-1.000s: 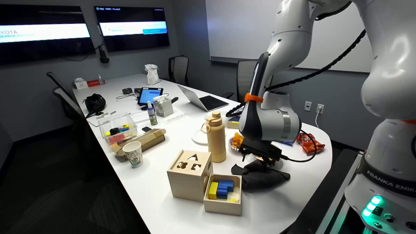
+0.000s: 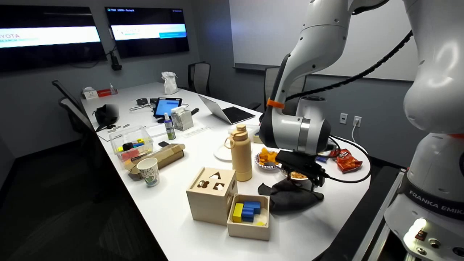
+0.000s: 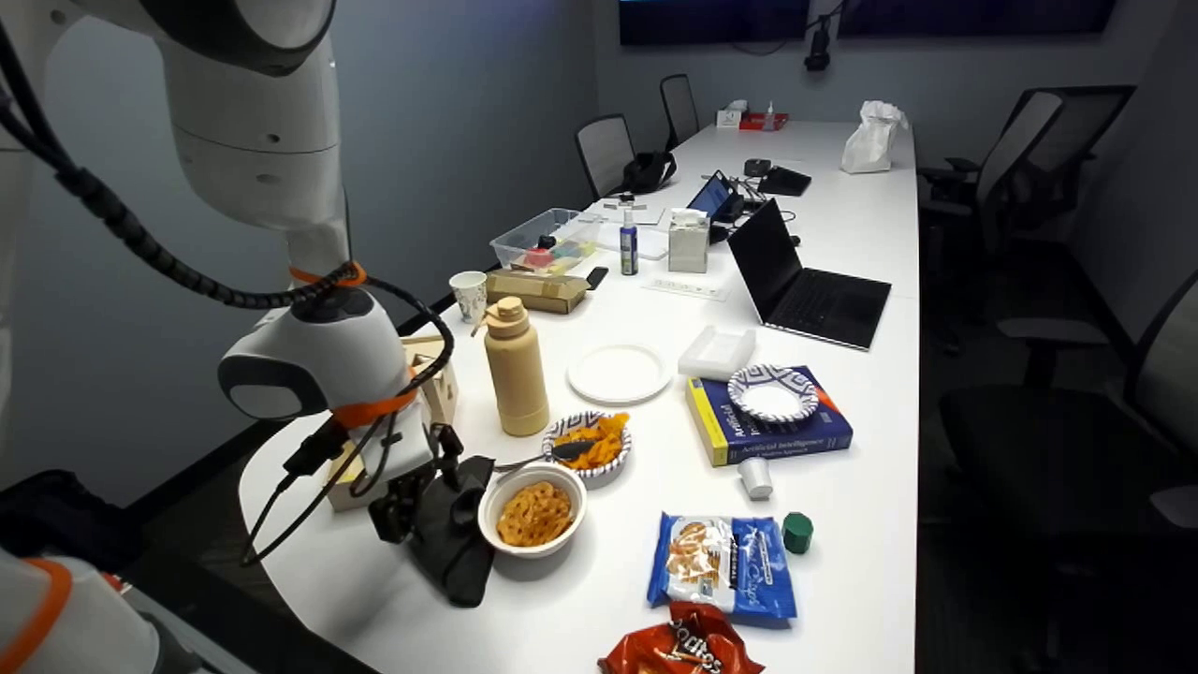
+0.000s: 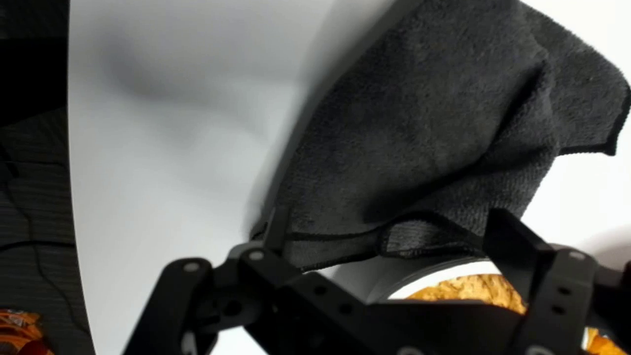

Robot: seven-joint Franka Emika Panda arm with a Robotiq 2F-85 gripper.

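A dark grey cloth (image 4: 414, 136) with black edging lies folded and rumpled on the white table, by the near side of a bowl of flat pretzel crisps. My gripper is open right above the cloth, one finger (image 4: 276, 230) over its left corner and the other finger (image 4: 508, 242) by its lower edge near the bowl. Nothing is held between the fingers. In exterior view 1 the gripper (image 2: 302, 182) hangs low over the cloth (image 2: 295, 198); whether the fingertips touch it I cannot tell.
Close by stand a tan bottle (image 3: 518, 376), a patterned bowl of orange food (image 3: 595, 444) with a dark utensil, and an open wooden box (image 2: 248, 230) of blocks beside a shape-sorter cube (image 2: 211, 204). Snack bags (image 3: 722, 565) lie beyond. In the wrist view, bare table (image 4: 177, 177) shows left of the cloth.
The gripper has shifted slightly right in exterior view 1 and its wrist has turned, while the forearm swung a little left. The cloth looks unmoved. The base light went from green to white.
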